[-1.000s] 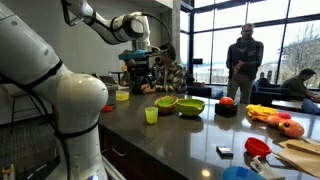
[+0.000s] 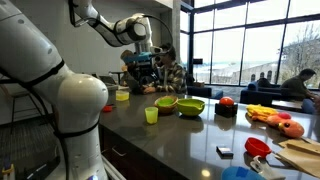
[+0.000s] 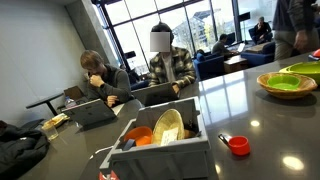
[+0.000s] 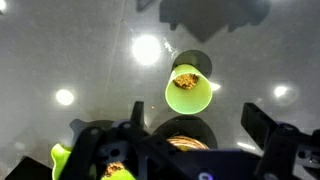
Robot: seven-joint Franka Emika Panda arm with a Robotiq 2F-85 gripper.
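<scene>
My gripper (image 2: 145, 84) hangs open above the dark table, with nothing between its fingers. In the wrist view its two fingers stand wide apart at the lower left and right. A yellow-green cup (image 4: 188, 98) stands upright between and beyond them, apart from both, with small brown bits inside. The same cup (image 2: 151, 115) is on the table below the gripper in exterior view 1. At the wrist view's bottom edge, a bowl with an orange-brown rim (image 4: 188, 143) is partly covered by the gripper body.
Behind the cup are a wicker basket (image 2: 166, 103) and a green bowl (image 2: 191, 107). To the right lie a red bowl (image 2: 257, 147), a blue bowl (image 2: 240, 173) and a small dark box (image 2: 224, 152). A grey bin (image 3: 160, 155) holds bowls. The table's middle is mostly clear.
The arm has shifted slightly, and the table objects look unmoved. The standing person in the background has walked to the right and out of exterior view 1.
</scene>
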